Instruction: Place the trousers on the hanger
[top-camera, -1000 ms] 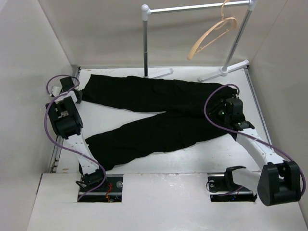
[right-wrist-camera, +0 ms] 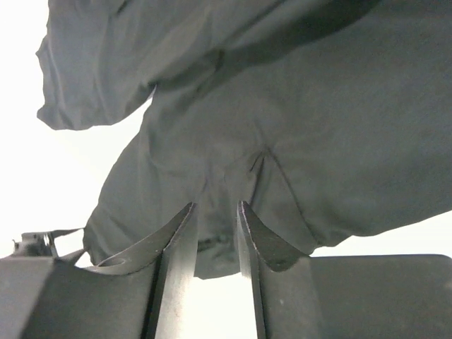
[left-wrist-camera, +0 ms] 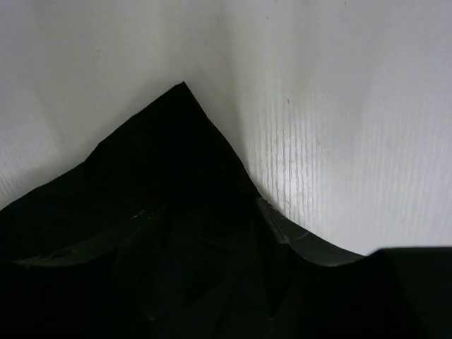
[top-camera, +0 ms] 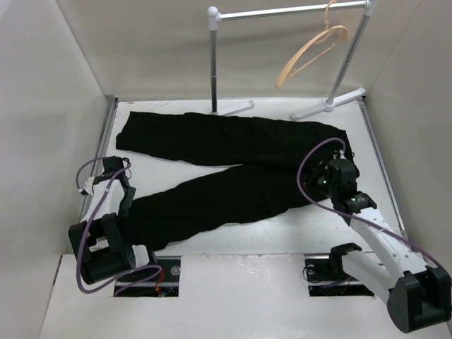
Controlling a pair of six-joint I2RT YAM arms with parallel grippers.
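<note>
Black trousers lie spread on the white floor, one leg along the back, the other reaching to the front left. My left gripper is low over the front leg's end; in the left wrist view a dark corner lies before its open fingers, partly lost in darkness. My right gripper hangs over the trousers' right part, fingers slightly apart, nothing visible between them. The wooden hanger hangs from the rail.
A white rack stands at the back, its feet beside the trousers. Bare floor shows between the legs and along the front right. Walls bound both sides.
My left gripper has moved from the back leg's end toward the front leg. My right gripper has shifted slightly left and toward the front.
</note>
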